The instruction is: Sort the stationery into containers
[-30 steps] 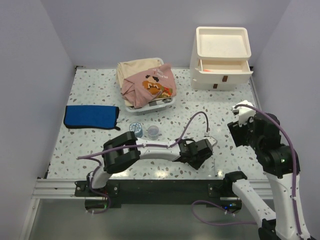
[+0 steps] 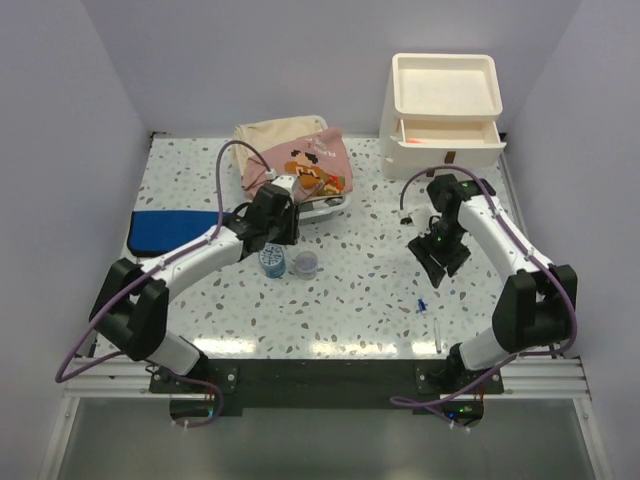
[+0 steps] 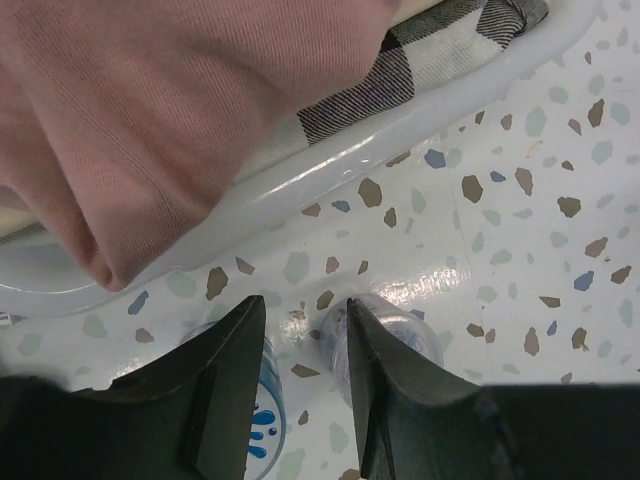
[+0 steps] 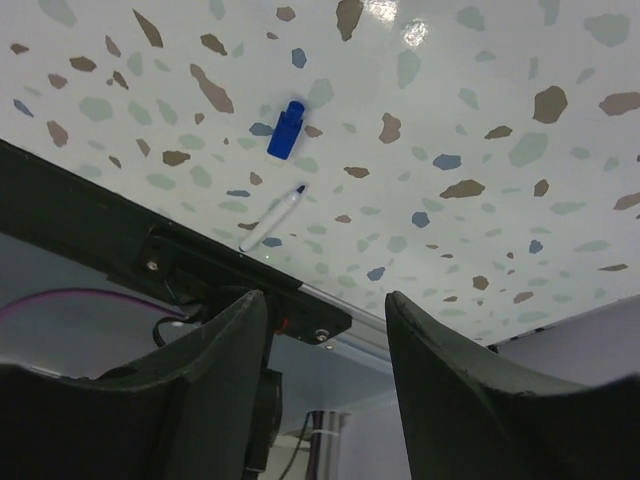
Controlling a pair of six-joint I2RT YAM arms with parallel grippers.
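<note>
My left gripper hangs open over two round containers by the bin's front edge: a blue-patterned cup [image 2: 271,262] and a clear cup [image 2: 306,265], both partly behind its fingers in the left wrist view. My right gripper is open above the right side of the table. Below it lie a small blue object [image 4: 285,132] and a white pen with dark tip [image 4: 272,217] near the front edge.
A white bin with folded cloths [image 2: 300,170] stands at the back middle. A white drawer unit [image 2: 445,85] with an open drawer is at the back right. A blue pouch [image 2: 170,230] lies left. The table's centre is clear.
My left gripper has moved from the front right up and left to above the cups and bin edge. My right gripper has moved left, inward over the table.
</note>
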